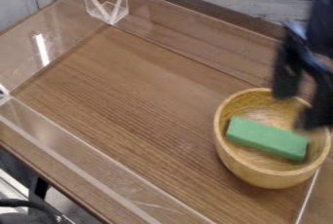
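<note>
A yellow bowl (267, 169) sits at the lower right of the table with a green block (267, 138) lying inside it. My gripper (297, 90) is a dark, blurred shape at the right edge, above and just behind the bowl; it is too blurred to make out its fingers clearly.
The wooden table (124, 111) is bare across its middle and left. A small clear wire-like or plastic object (107, 4) stands at the back left. A dark object (26, 208) shows at the bottom left edge.
</note>
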